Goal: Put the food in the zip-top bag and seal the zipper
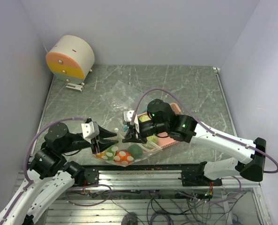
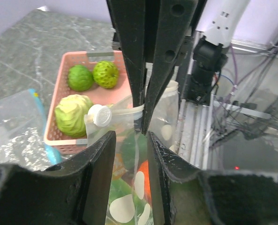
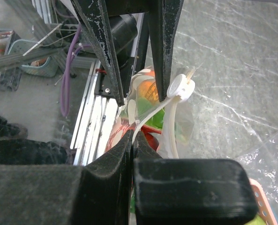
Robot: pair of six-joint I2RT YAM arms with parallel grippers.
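A clear zip bag [image 1: 123, 156] with orange and green patterns and white spots hangs at the front of the table. Its white slider [image 2: 100, 115] sits on the rim, seen in the left wrist view. My right gripper is shut on the thin rim of the bag. My left gripper stands open below the rim in its own view, its fingertips apart, with the bag's wall showing beyond the gap. In the right wrist view, one left finger [image 3: 162, 77] is close beside the slider; contact cannot be told. A pale green cabbage [image 2: 73, 114] lies in the pink basket [image 2: 63, 84].
Two green round fruits, one darker [image 2: 79, 77] and one brighter [image 2: 105, 74], share the basket. Another clear bag with a blue edge [image 2: 40, 105] lies behind. A round-topped cabinet [image 1: 71, 57] stands at the back left. The back of the table is mostly clear.
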